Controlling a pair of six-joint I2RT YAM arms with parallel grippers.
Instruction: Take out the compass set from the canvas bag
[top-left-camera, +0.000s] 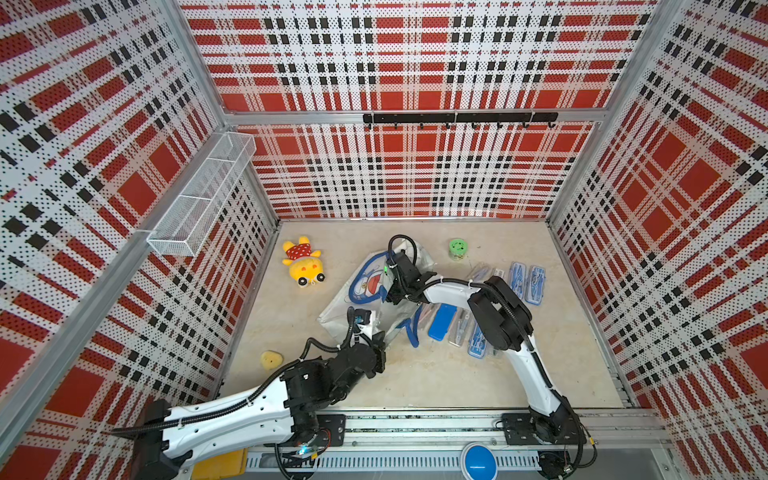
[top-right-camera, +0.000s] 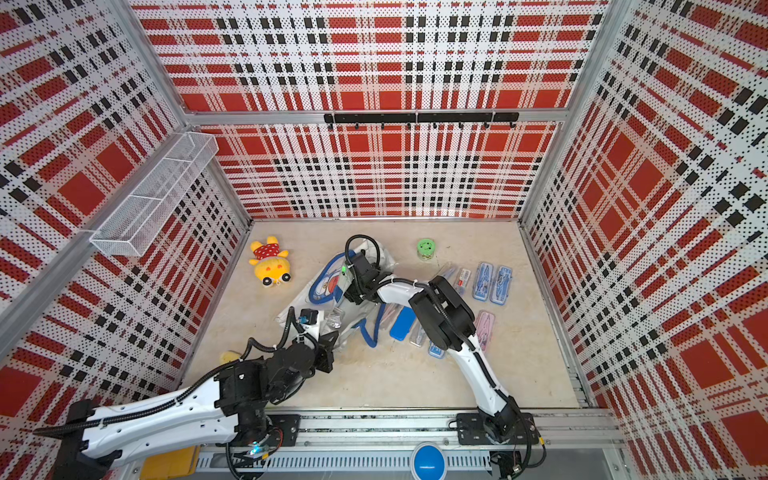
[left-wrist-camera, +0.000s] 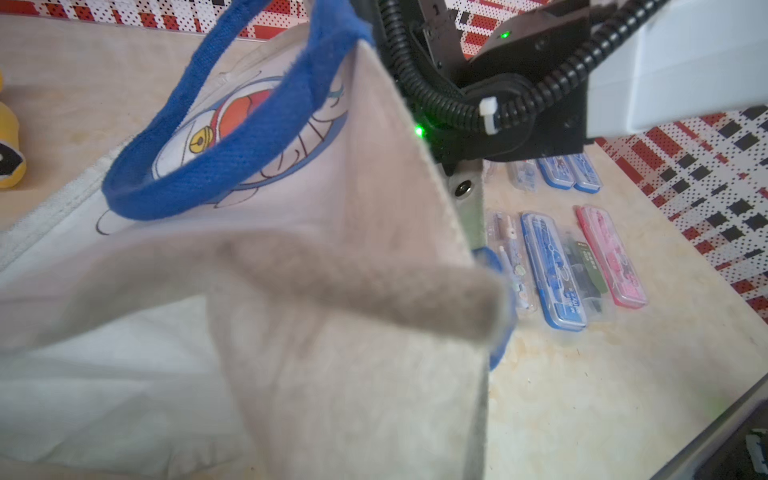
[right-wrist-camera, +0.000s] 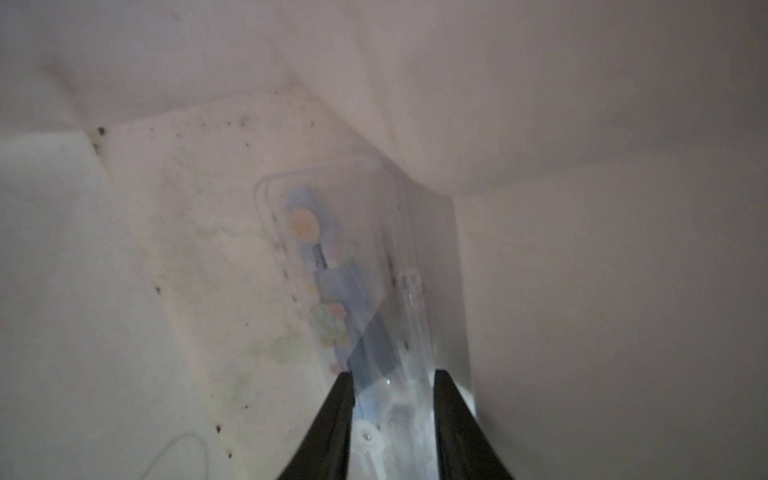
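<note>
The white canvas bag (top-left-camera: 336, 320) with blue straps (left-wrist-camera: 200, 184) lies mid-table. My left gripper (top-left-camera: 369, 336) is at its near end; in the left wrist view its canvas fills the foreground, and the fingertips cannot be made out. My right gripper reaches inside the bag, fingers parted with a gap between, over the near part of a clear compass case (right-wrist-camera: 368, 264) with a blue pattern, lying on the bag's inner bottom. Whether the fingers touch the case is unclear.
Several pencil cases (top-left-camera: 477, 340) lie right of the bag, with a green round object (top-left-camera: 457, 248) behind them. A yellow toy (top-left-camera: 304, 268) is at left and a small yellow piece (top-left-camera: 271, 360) at front left. The front table is largely clear.
</note>
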